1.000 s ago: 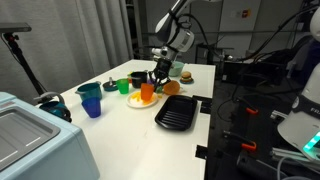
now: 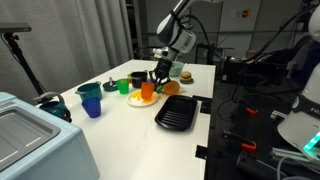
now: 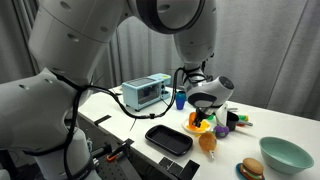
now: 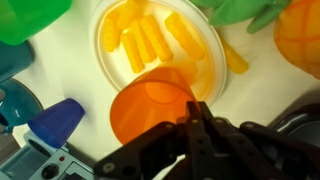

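Note:
An orange cup (image 4: pixel 140 108) shows its open mouth in the wrist view, over the edge of a white plate (image 4: pixel 101 45) that bears yellow fry-shaped pieces (image 4: pixel 152 38). My gripper is shut on the cup's rim at one side. In exterior view 1 the orange cup (image 2: pixel 148 90) appears at the plate's back edge, with the gripper (image 2: pixel 155 79) just above and to its right. The arm partly covers this area in exterior view 2. Whether the cup's base touches the plate cannot be made out.
A black tray (image 2: pixel 177 113) lies in front of the plate. A blue cup (image 2: pixel 92 106) and a green cup (image 2: pixel 124 86) stand to the left, beyond a light blue toaster oven (image 2: pixel 40 145). On the other side are an orange round object (image 3: pixel 207 143), a burger (image 3: pixel 249 168) and a teal bowl (image 3: pixel 287 155).

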